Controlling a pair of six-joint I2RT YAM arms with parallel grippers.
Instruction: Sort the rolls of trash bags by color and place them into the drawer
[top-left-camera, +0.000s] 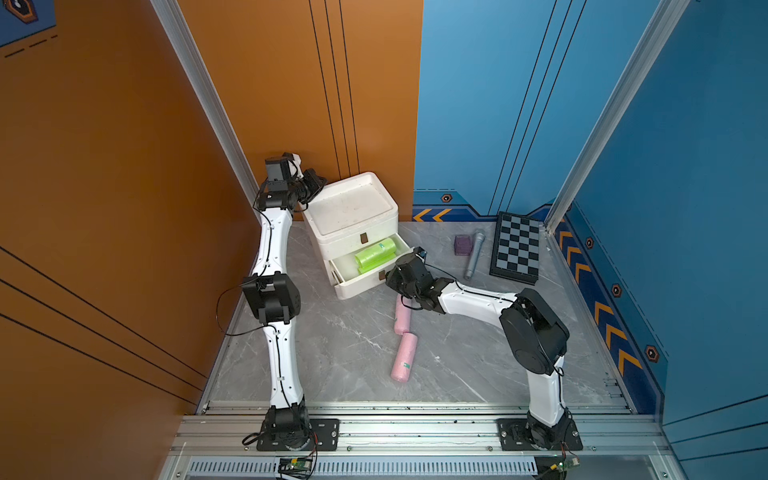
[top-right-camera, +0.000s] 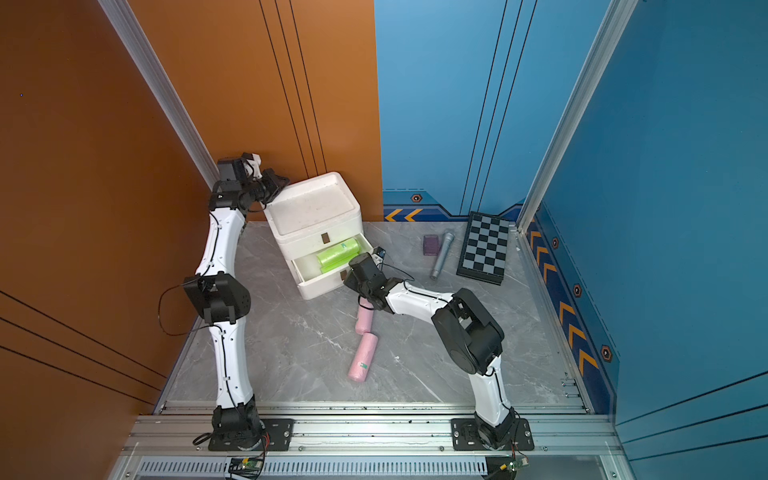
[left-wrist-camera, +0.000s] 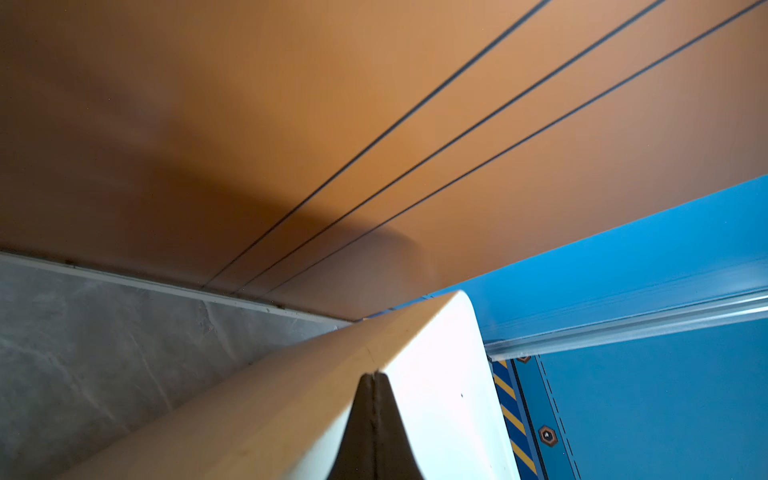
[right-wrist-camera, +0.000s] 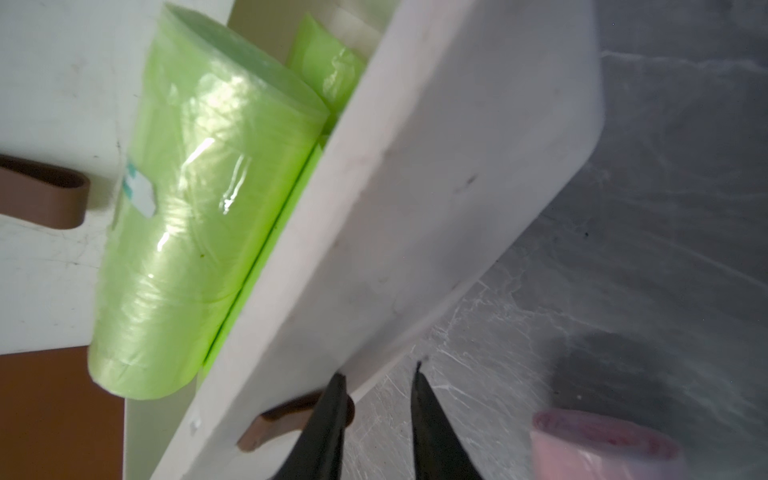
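Observation:
A white two-level drawer box (top-left-camera: 350, 204) stands at the back left, its lower drawer (right-wrist-camera: 472, 184) out, holding green rolls (right-wrist-camera: 204, 208). Two pink rolls (top-left-camera: 404, 356) (top-left-camera: 401, 316) lie on the table before it. My shut left gripper presses close at the box's top left edge. My right gripper is at the drawer front, one finger over the brown leather tab (right-wrist-camera: 280, 420); its fingertips are apart, and whether they grip the tab is unclear.
A purple block (top-left-camera: 462, 245), a grey cylinder (top-left-camera: 474, 254) and a checkerboard (top-left-camera: 516, 246) lie at the back right. Bare table surrounds the pink rolls. Orange and blue walls enclose the table.

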